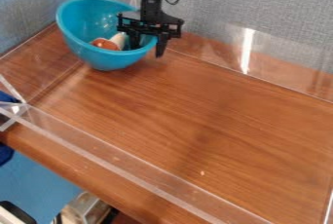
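A turquoise bowl (86, 28) sits at the back left of the wooden table. A small red object (103, 44) lies in it, with a pale item (119, 38) beside it. My black gripper (146, 38) hangs over the right part of the bowl, its lower end reaching down inside and at the rim. It is part open, with the bowl's rim between its fingers.
The wooden tabletop (202, 130) is clear to the right and front. Clear panels edge it, with grey padded walls behind. A blue object (6, 99) is at the left edge.
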